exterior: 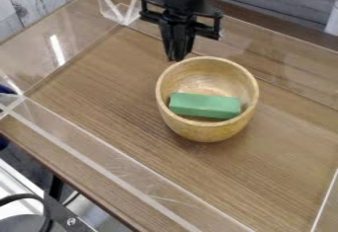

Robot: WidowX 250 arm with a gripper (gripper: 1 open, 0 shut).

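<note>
A round tan bowl (203,128) sits on the wooden table, right of centre, holding a green rectangular block (205,106) that lies across its lower part. Just behind the bowl's back rim, my black gripper (177,55) hangs from the top of the view, pointing down. Its fingers are shut, and nothing shows between them.
The wooden table (99,117) is clear to the left and in front of the bowl, and on the right. Clear strips run along its edges. Black cables lie off the table at the lower left.
</note>
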